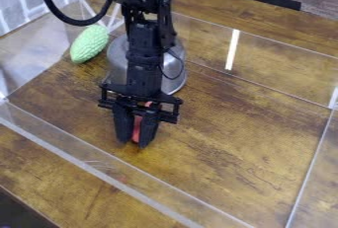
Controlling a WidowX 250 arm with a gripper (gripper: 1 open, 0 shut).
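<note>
My black gripper (136,130) is low over the wooden tabletop, pointing down, with a red object (141,128) between and behind its fingers, mostly hidden by them. The fingers sit closer together around it; whether they grip it is hard to tell. A silver bowl (171,71) stands behind the arm, partly hidden by it.
A pale green corn-like object (87,42) lies at the upper left. The wooden table (244,138) is clear to the right and in front, crossed by pale tape lines.
</note>
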